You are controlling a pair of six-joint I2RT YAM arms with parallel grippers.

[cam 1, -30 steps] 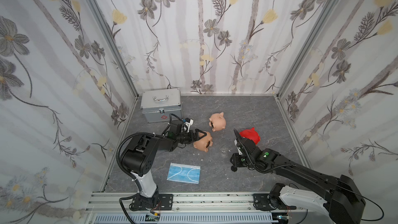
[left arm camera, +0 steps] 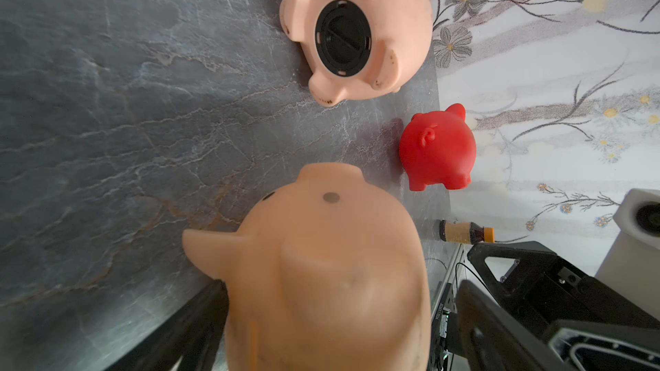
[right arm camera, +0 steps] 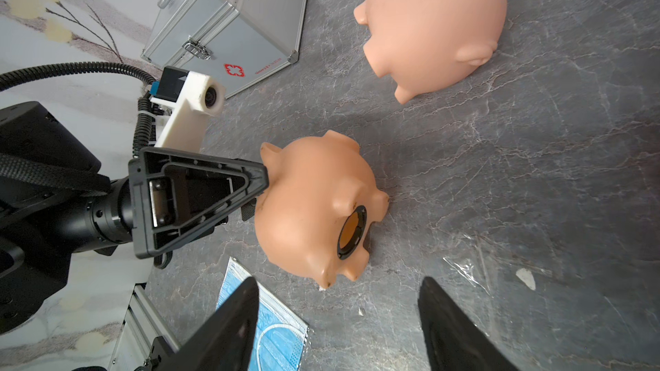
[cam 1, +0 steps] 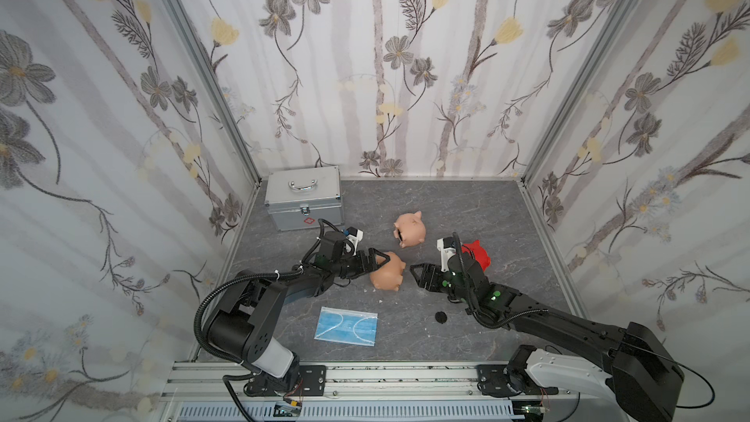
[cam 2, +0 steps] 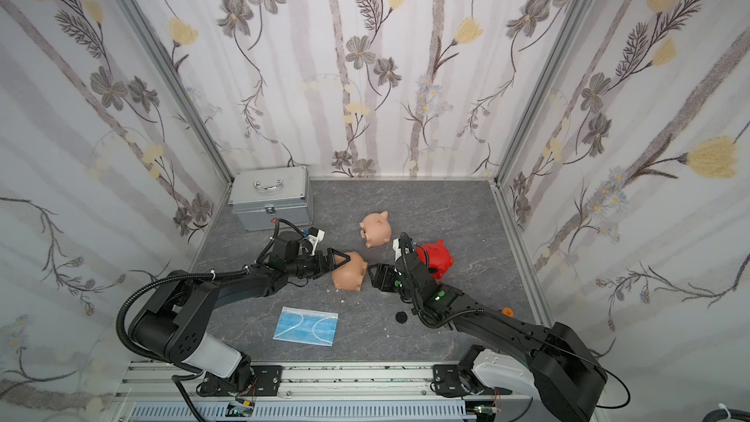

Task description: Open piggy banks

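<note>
A peach piggy bank [right arm camera: 312, 206] lies on its side at table centre, with its round belly hole [right arm camera: 351, 232] uncovered and orange-yellow showing inside. My left gripper [cam 1: 378, 259] stands open astride it, one finger on either side; contact is unclear. My right gripper is open and empty, just to the right of this pig. A loose black stopper [cam 1: 440, 317] lies on the table nearby. Farther back, a second peach pig [left arm camera: 371, 0] has a black stopper [left arm camera: 343, 37] in its belly. The red pig [left arm camera: 438, 147] sits behind my right arm.
The silver case [cam 1: 303, 199] stands at the back left, and a blue mask [cam 1: 346, 326] lies flat at the front. Small bits litter the table near the centre. An orange-capped bottle [left arm camera: 466, 232] is at the right side. Bare table [cam 1: 484, 207] shows at the back right.
My right gripper has moved from beside the loose stopper up and left toward the near pig. That pig and my left gripper have shifted slightly right, and the pig has turned a little.
</note>
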